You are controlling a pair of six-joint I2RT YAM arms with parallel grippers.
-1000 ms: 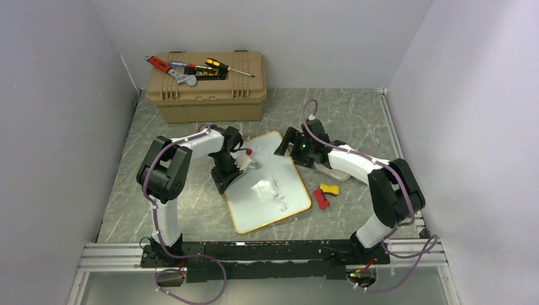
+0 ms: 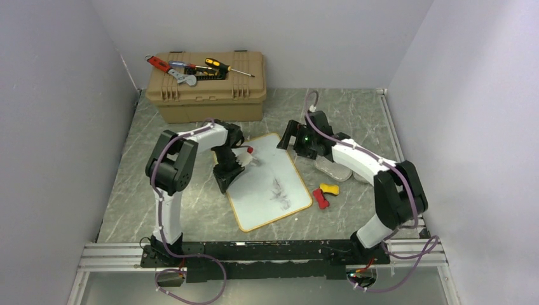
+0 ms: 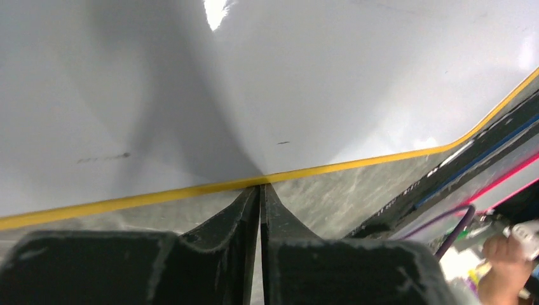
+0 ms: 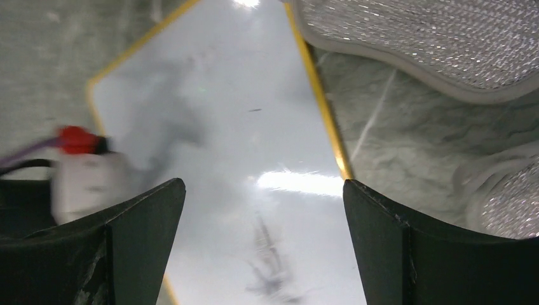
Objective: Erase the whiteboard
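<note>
The whiteboard [image 2: 264, 206], white with a yellow rim, lies aslant on the grey table. Dark smudged scribbles [image 2: 279, 196] mark its lower right part; a few short faint strokes [image 3: 283, 143] show in the left wrist view. At its left edge, my left gripper [image 2: 223, 189] is shut on the yellow rim [image 3: 305, 172]. My right gripper [image 2: 290, 151] stands open above the board's upper right edge, nothing between its fingers. Right of the board lie a red bone-shaped block [image 2: 320, 199] and a yellow one [image 2: 330, 189], possibly erasers.
A tan toolbox [image 2: 210, 109] with tools on its lid stands at the back left. A clear mesh-textured container [image 2: 332, 168] sits under the right arm, with another [image 4: 511, 200] beside it. Bare table lies left of the board.
The whiteboard has shifted slightly right with my left gripper at its edge. My right gripper has moved slightly up and right. The coloured blocks have not moved.
</note>
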